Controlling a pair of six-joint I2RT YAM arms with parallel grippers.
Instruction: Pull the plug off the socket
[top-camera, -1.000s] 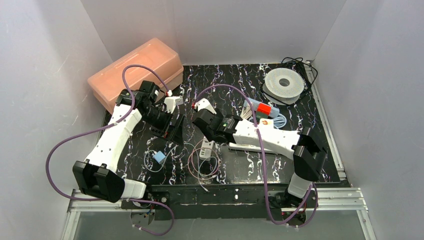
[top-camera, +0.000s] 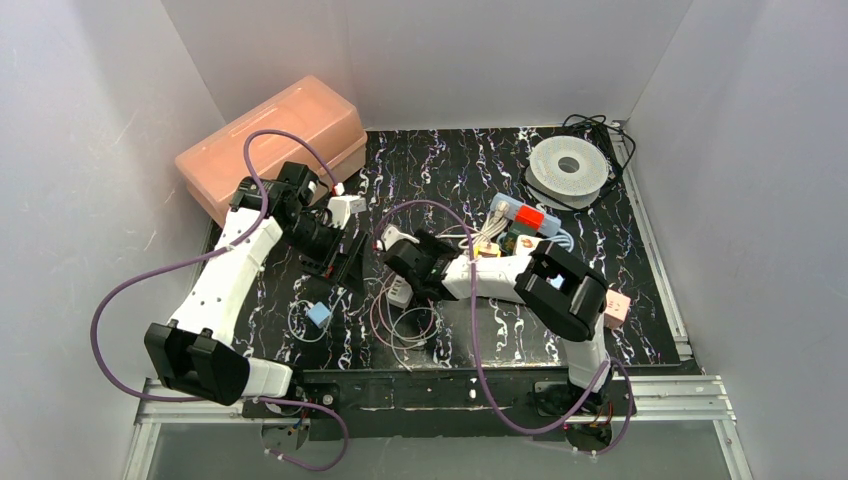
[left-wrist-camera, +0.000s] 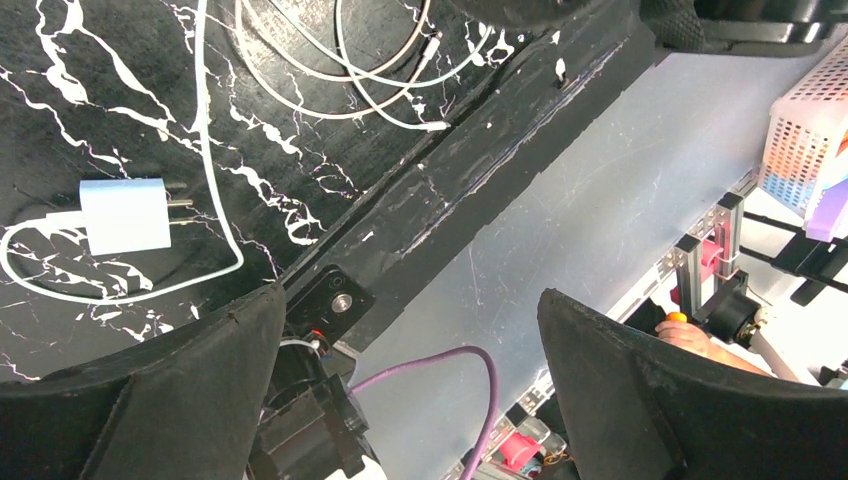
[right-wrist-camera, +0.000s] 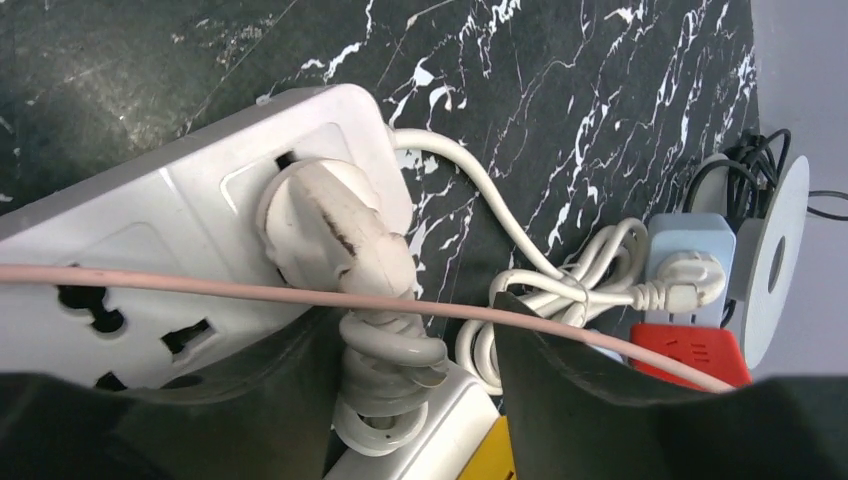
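A white power strip fills the left of the right wrist view, with a large white plug inserted and a coiled cord hanging from it. My right gripper is low over the strip, its fingers part open either side of the coiled cord below the plug; whether they touch it cannot be told. In the top view the right gripper hides most of the strip. My left gripper stands open at left; in its wrist view a blue charger lies loose on the marble surface.
A pink box is at back left, a cable spool at back right. Blue and red adapters and coiled white cables lie right of the strip. A thin pink cable crosses the right wrist view.
My right gripper has moved down and left onto the power strip, and its elbow has swung toward the front left. The left arm is unmoved.
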